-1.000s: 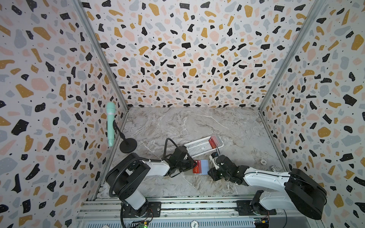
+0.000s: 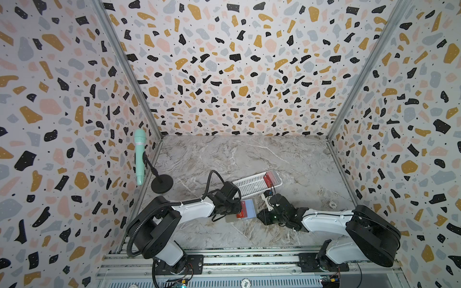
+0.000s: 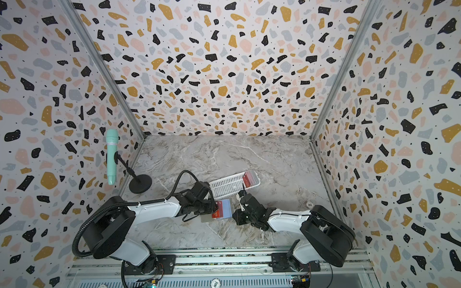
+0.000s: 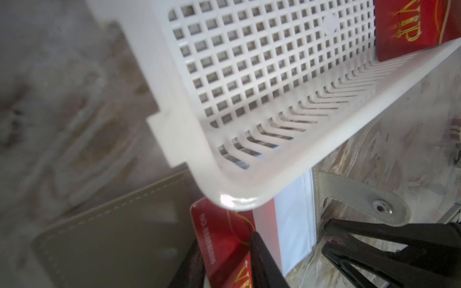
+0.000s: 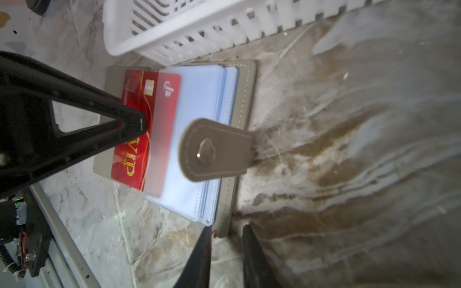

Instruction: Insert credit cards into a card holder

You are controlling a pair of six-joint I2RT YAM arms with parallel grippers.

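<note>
An opened card holder (image 5: 247, 96) with grey-brown covers and pale clear sleeves lies flat on the table. One red VIP card (image 5: 128, 165) is partly under a sleeve: its chip side is bare, its other side looks paler through the plastic. Over the bare part sits my left gripper, its fingers parted; whether they touch the card I cannot tell. At the holder's snap-strap side is my right gripper, fingers apart and empty, just off the holder's lower corner. The snap strap (image 5: 223, 148) sticks up toward the right wrist camera.
A white basket (image 2: 249, 184) stands close behind the holder, its corner overhanging the holder's edge in the left wrist view. More red cards (image 2: 270, 179) lie at its right end. A microphone stand (image 2: 162, 183) is at left. The back table is clear.
The holder with its card has slid left over the table. My right gripper has moved left alongside it, and the left gripper has shifted slightly left too. The basket stayed put.
</note>
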